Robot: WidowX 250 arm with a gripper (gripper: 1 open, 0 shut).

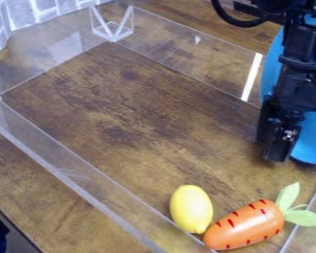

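Observation:
My black gripper [276,138] hangs at the right side of the camera view, low beside a blue round object [310,148] that the arm partly hides. Its fingers point down, and nothing shows between them; it is open. A yellow lemon [192,209] and an orange toy carrot [243,226] with pale green leaves lie on the wooden floor at the bottom, in front of the gripper.
Clear plastic walls [62,163] border the wooden work area on the left and back. The middle and left of the wooden floor [121,119] are bare.

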